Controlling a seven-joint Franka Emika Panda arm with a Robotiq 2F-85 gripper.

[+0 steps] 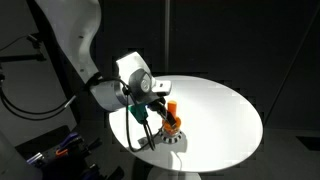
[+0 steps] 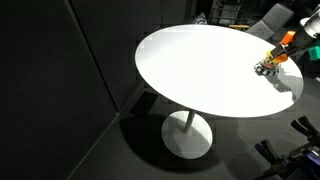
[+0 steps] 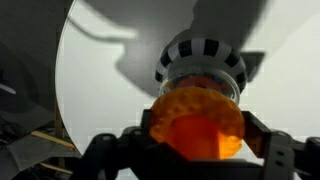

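Observation:
An orange piece with a redder middle (image 3: 195, 130) fills the space between the fingers of my gripper in the wrist view. One dark finger is on each side, close against it, but whether they press on it cannot be made out. Beneath the piece, a clear rounded part stands on a base with a black-and-white checkered rim (image 3: 185, 48). Exterior view 1 has the orange piece (image 1: 173, 124) low on the white table, with the gripper (image 1: 166, 112) reaching down to it from the left. The fingertips there are small and partly hidden.
The white round table (image 2: 190, 65) is bare over most of its top, as exterior view 2 shows. The checkered base (image 2: 266, 69) sits near the table's edge on the robot's side. A cable loops around the arm.

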